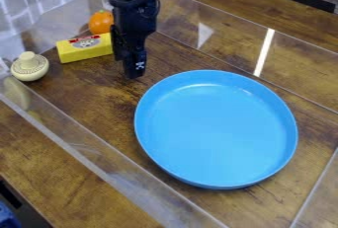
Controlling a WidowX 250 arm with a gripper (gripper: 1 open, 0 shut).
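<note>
The black gripper (132, 62) hangs low over the wooden table at the upper left, beside a yellow box (82, 46) with a red label. An orange object (101, 22) is partly behind the arm. A pale mushroom-shaped object (30, 66) lies left of the box. The fingers are dark and small here, so their opening cannot be told.
A large blue plate (215, 128) takes up the centre right of the table. The table's lower left is clear. Transparent walls run along the left side, and bare wood lies at the upper right.
</note>
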